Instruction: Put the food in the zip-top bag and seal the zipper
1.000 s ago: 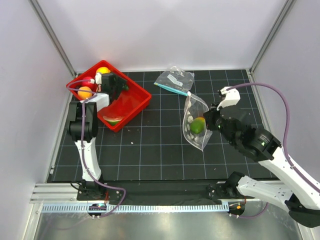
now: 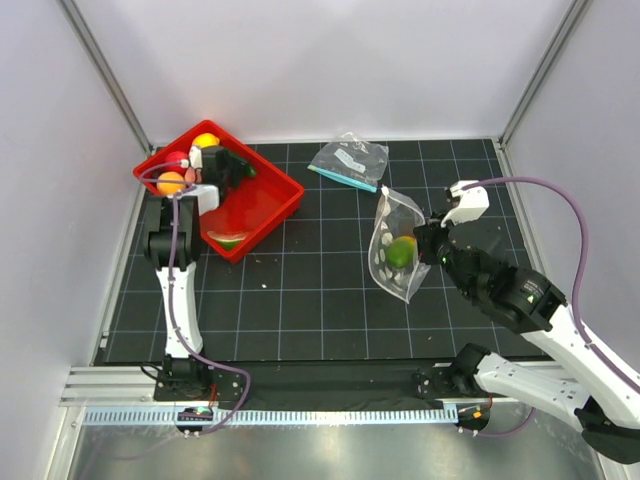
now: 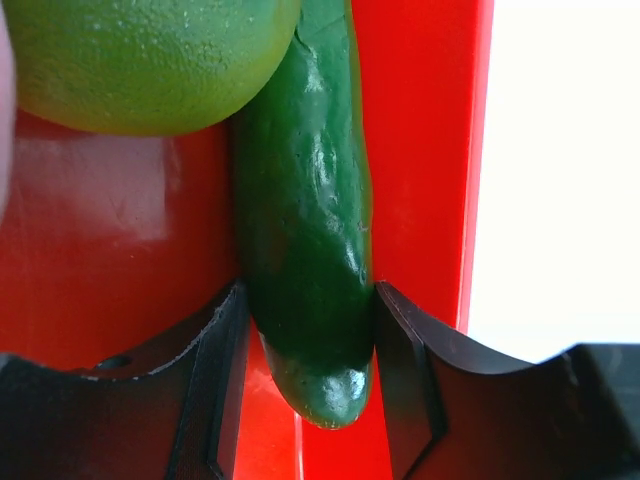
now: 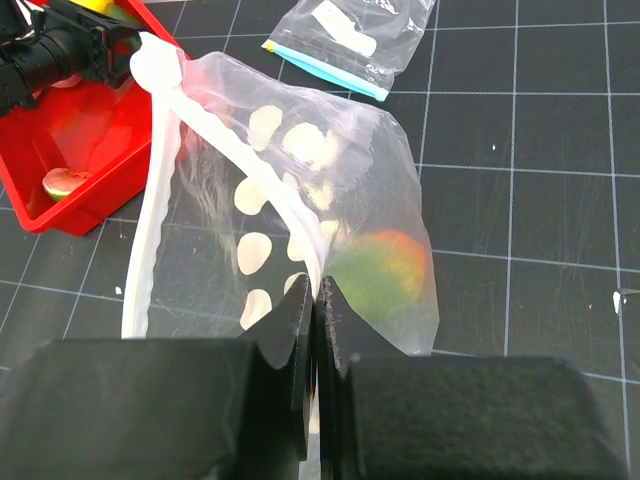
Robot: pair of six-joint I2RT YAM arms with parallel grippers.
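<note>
A dark green cucumber lies along the side wall inside the red bin. My left gripper is shut on it close to its rounded near end, one finger touching each side. In the top view the left gripper mostly hides the cucumber. The clear zip bag hangs with its white zipper edge spread apart at the mouth. My right gripper is shut on one edge of that bag. Through the film shows a green and orange mango inside the bag.
The red bin at the back left also holds an orange, a yellow fruit and a watermelon slice. A second bag with a blue zipper lies flat at the back. Between bin and bag the dark mat is clear.
The right gripper keeps the bag and has moved only slightly.
</note>
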